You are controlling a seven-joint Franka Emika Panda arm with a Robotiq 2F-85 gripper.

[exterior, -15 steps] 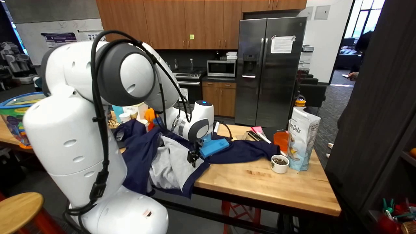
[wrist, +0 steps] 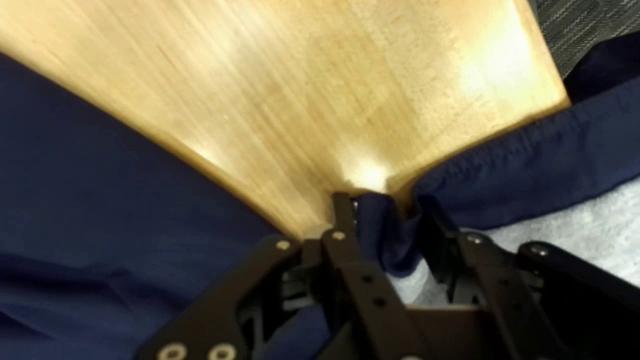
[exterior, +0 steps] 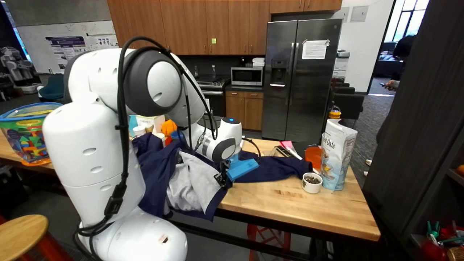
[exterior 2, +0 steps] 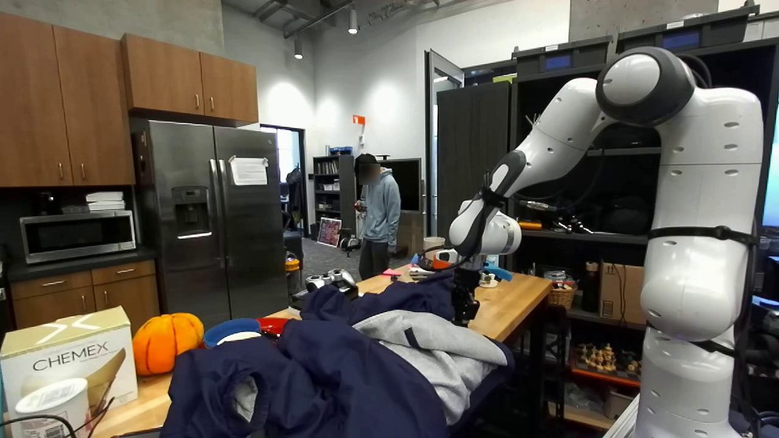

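Observation:
A navy garment with a grey lining [exterior: 191,182] lies spread over the table and hangs past its front edge. My gripper [exterior: 222,177] points down at the navy border beside the lining. In the wrist view, the fingers [wrist: 344,216] of my gripper stand part open, with a bunched fold of the navy hem [wrist: 376,225] between them. Whether both fingers press on the fold is hard to see. A navy sleeve [exterior: 278,169] stretches to the right along the table. From the other side, the grey lining [exterior 2: 438,343] shows beside the gripper [exterior 2: 465,315].
A white cup of dark bits [exterior: 311,183] and an oats bag [exterior: 337,156] stand at the table's right end. Bare wood [exterior: 278,198] lies in front of the sleeve. Beyond the garment are an orange pumpkin [exterior 2: 167,343] and a Chemex box [exterior 2: 69,358].
The arm has moved right and slightly down, bringing the gripper from above the grey lining to the navy border. The garment lies almost as before.

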